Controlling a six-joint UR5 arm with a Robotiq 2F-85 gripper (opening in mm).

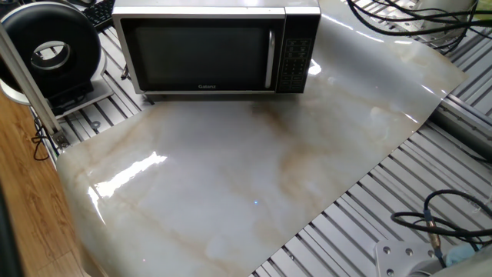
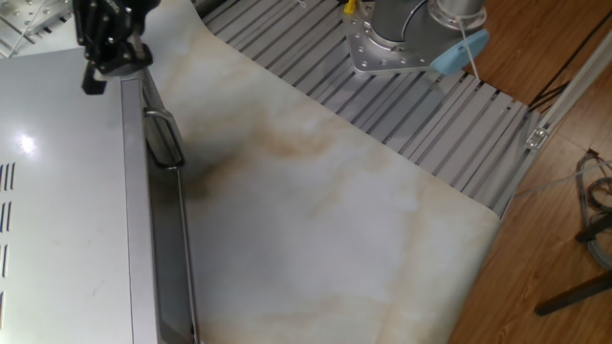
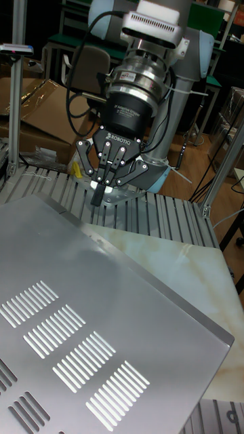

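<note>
A silver microwave [image 1: 204, 50] with a dark glass door stands at the back of the marbled sheet in exterior view 1. Its door is closed, and the upright handle [image 1: 270, 58] is at the door's right side. From above, the same handle [image 2: 164, 139] juts out from the front. My gripper [image 3: 102, 196] hangs beyond the microwave's top edge in exterior view 3, its fingers drawn together with nothing visible between them. Exterior view 2 has the gripper [image 2: 113, 78] at the upper left, near the microwave's front corner on the handle side, apart from the handle.
The marbled sheet [image 1: 223, 177] in front of the microwave is bare. A black ring-shaped object [image 1: 73, 54] stands at the left. Black cables [image 1: 415, 29] hang at the upper right, and more cable [image 1: 430, 219] loops over the slatted table at lower right.
</note>
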